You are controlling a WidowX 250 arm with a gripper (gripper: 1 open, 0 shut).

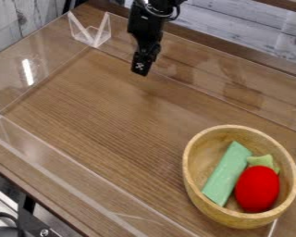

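Note:
My gripper (141, 63) hangs from a black arm at the top centre, over the wooden table (101, 120); its fingers are small and dark, and whether they are open or shut is hard to make out. I see nothing clearly held. A wooden bowl (199, 160) at the lower right holds a green bar (225, 173), a red object (257, 189) and a light green piece behind it.
A clear plastic object (92, 28) stands at the upper left, left of the arm. The middle and left of the table are bare. Dark cables lie beyond the table's lower left edge.

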